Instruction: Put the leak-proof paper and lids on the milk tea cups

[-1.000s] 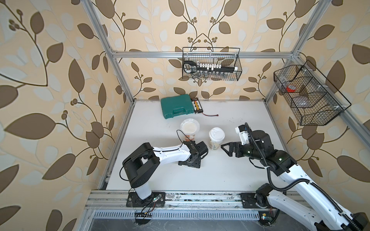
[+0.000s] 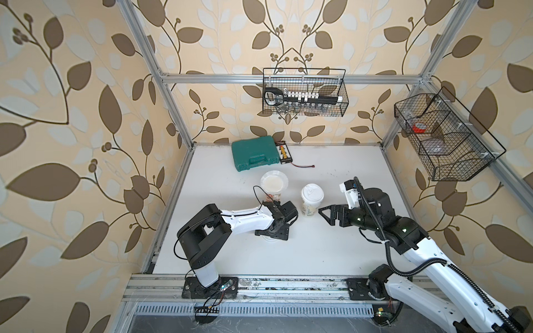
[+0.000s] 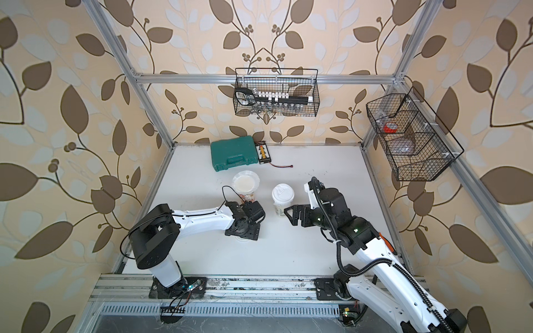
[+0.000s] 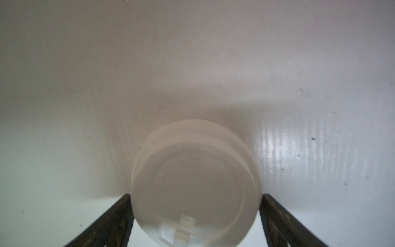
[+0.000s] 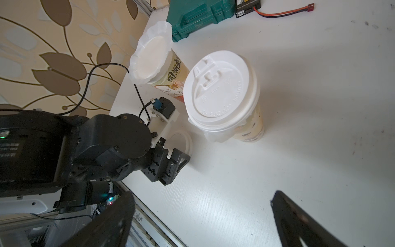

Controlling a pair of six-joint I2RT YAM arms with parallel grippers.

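One milk tea cup [image 5: 248, 128] stands upright with a white lid [image 5: 220, 88] on it and paper showing below the lid's rim. Beside it, a second cup [image 5: 170, 78] has a pleated white leak proof paper [image 5: 153, 57] over its mouth and no lid. A white lid [image 4: 197, 189] is held between the fingers of my left gripper, which points down at the table. The left fingertips are against its rim. To the right of the lidded cup, my right gripper is open and empty.
At the back of the table are a green case [image 2: 255, 152] and a small battery [image 2: 283, 152] with a cable. Wire baskets [image 2: 305, 93] hang above. The right part of the white table [image 2: 355, 166] is clear.
My left gripper has shifted very slightly toward the back, carrying the held lid with it. The cups and the right arm look unmoved.
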